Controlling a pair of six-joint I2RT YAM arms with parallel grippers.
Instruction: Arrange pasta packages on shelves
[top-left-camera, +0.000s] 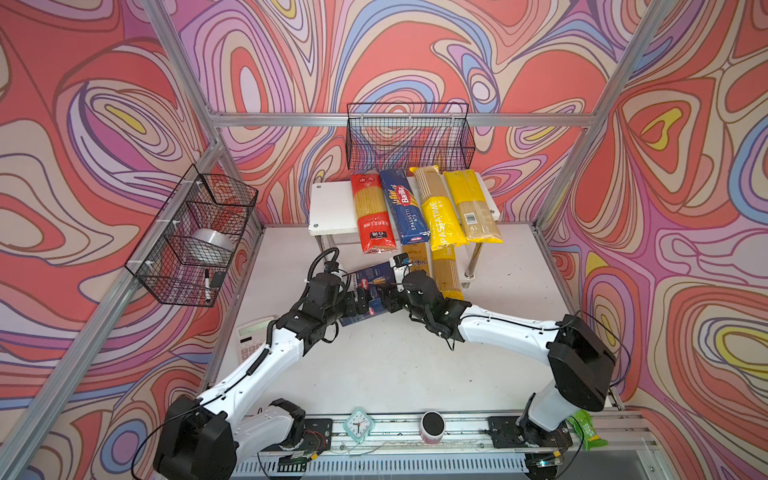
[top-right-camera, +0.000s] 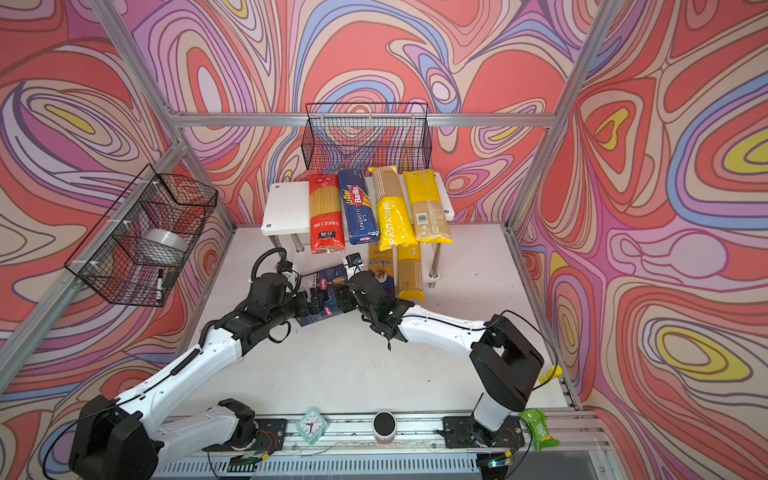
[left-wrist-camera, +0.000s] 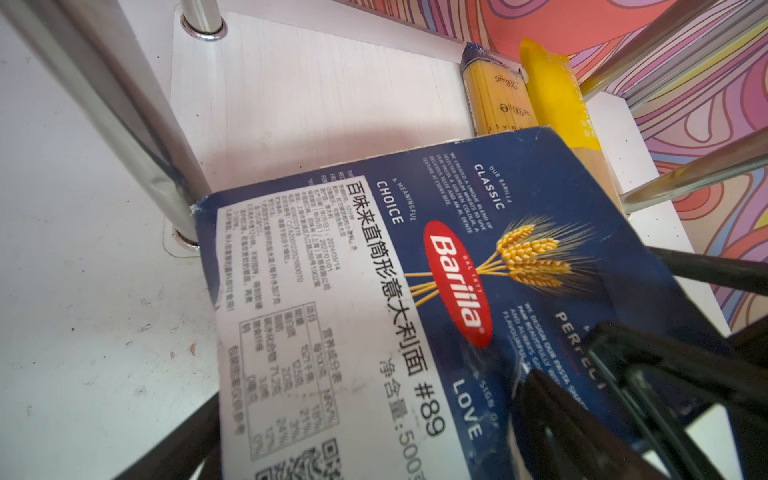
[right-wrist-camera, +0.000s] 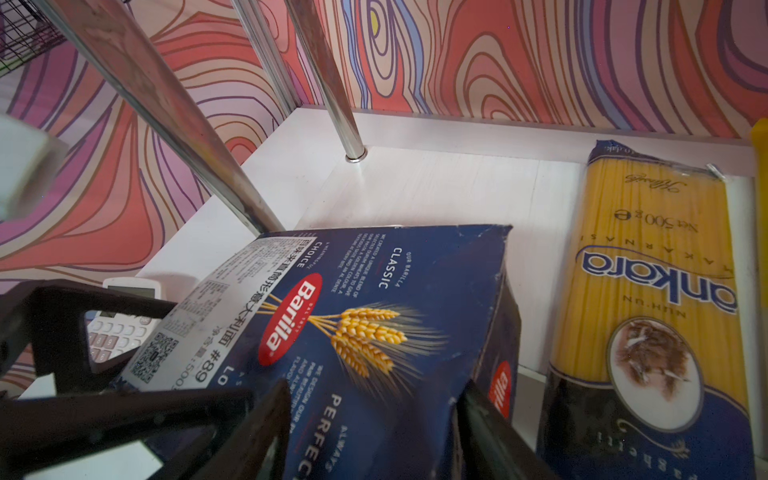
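A dark blue Barilla box (left-wrist-camera: 512, 192) (right-wrist-camera: 400, 280) lies tilted at the mouth of the lower shelf, against the front left post. My left gripper (top-left-camera: 352, 299) and right gripper (top-left-camera: 392, 294) are at its near part; whether either grips it I cannot tell. An Ankara spaghetti pack (right-wrist-camera: 648, 336) and a yellow pack (top-right-camera: 409, 280) lie on the lower shelf to the right. On the upper shelf lie a red pack (top-left-camera: 372, 214), a blue Barilla spaghetti pack (top-left-camera: 404, 208), a Pastatime pack (top-left-camera: 444, 224) and another yellow pack (top-left-camera: 472, 208).
Chrome posts (left-wrist-camera: 104, 96) stand at the shelf corners. The lower shelf's back left (right-wrist-camera: 448, 184) is bare, as is the upper shelf's left end (top-left-camera: 328, 208). A calculator (right-wrist-camera: 132, 328) lies at the left. Wire baskets (top-left-camera: 192, 232) hang left and behind.
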